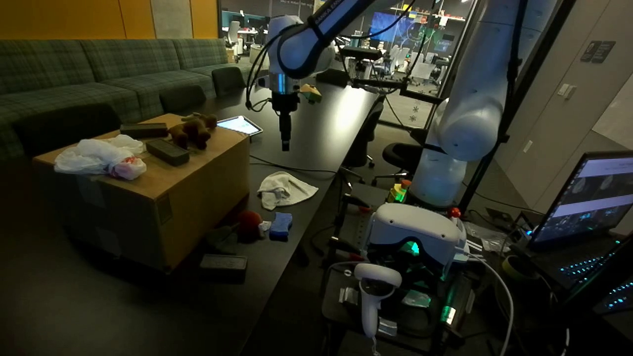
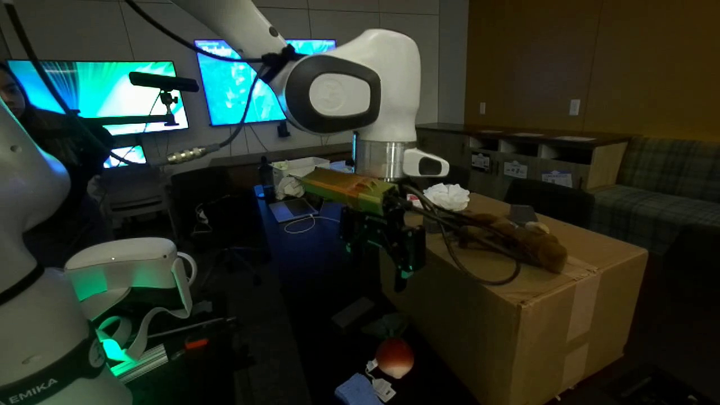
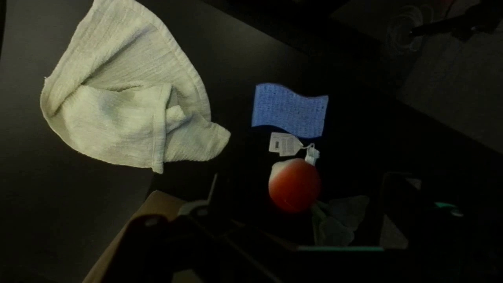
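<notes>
My gripper (image 1: 285, 144) hangs in the air over the dark table, pointing down. It is open, and nothing shows between its dark fingers in the wrist view. Below it on the tabletop lie a crumpled pale cloth (image 3: 127, 99), a wavy blue sponge (image 3: 290, 109) and a round red-and-white toy (image 3: 295, 185) with dull green leaves (image 3: 337, 219) and a white paper tag (image 3: 284, 144). The toy sits beside the sponge, and the cloth is apart from both. A dark block (image 1: 223, 268) lies close by, nearer the camera in exterior view 1.
A large cardboard box (image 1: 204, 199) stands beside these things. On top are a white plastic bag (image 1: 95, 155), dark blocks (image 1: 167, 152) and a brown plush toy (image 1: 194, 129). A tablet (image 1: 240, 125) lies behind the box. The table's far stretch is mostly clear.
</notes>
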